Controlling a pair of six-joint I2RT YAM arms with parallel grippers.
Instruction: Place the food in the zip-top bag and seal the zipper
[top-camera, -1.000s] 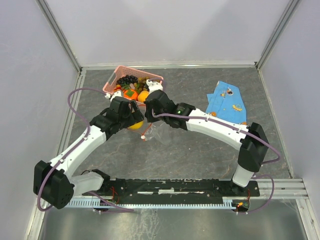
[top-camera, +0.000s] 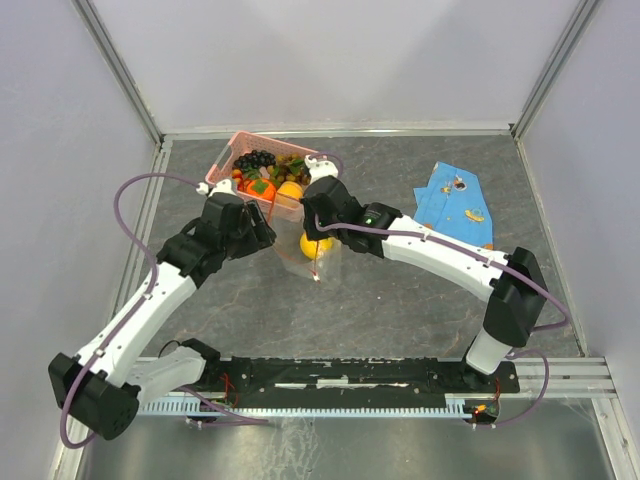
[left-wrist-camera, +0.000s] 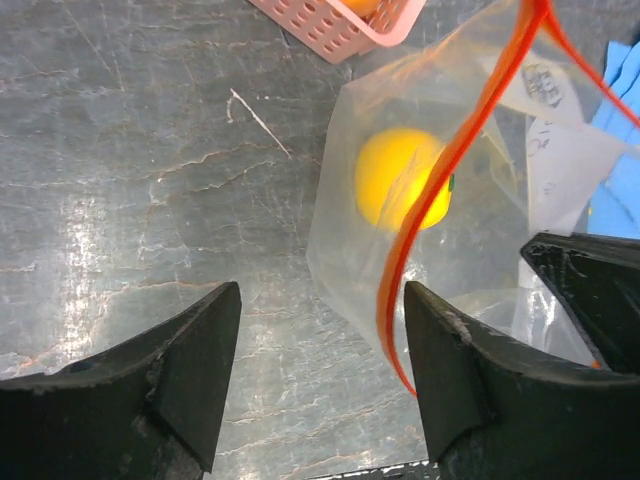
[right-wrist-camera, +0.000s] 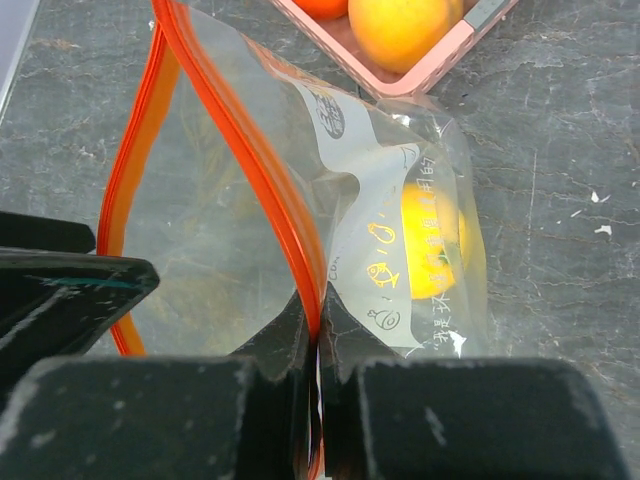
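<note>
A clear zip-top bag (left-wrist-camera: 345, 215) with orange zipper strips hangs in front of the basket. Inside it lies a round yellow food item, also visible through the printed side in the right wrist view. My right gripper is shut on the bag's orange zipper edge (right-wrist-camera: 255, 150). At the bag's mouth, my left gripper stands partly open with nothing held; one zipper strip passes close by its right finger (left-wrist-camera: 440, 330). The strips stand apart at the mouth.
Behind the bag sits a pink basket (top-camera: 224, 166) holding grapes (top-camera: 254, 160) and several fruits. A blue cloth (top-camera: 452, 212) with small printed pictures lies at the right. Bare grey table (top-camera: 380, 310) stretches in front of the arms.
The yellow item was at my left gripper; it now lies apart from it, inside the bag farther right. The right gripper shifted slightly right with the bag.
</note>
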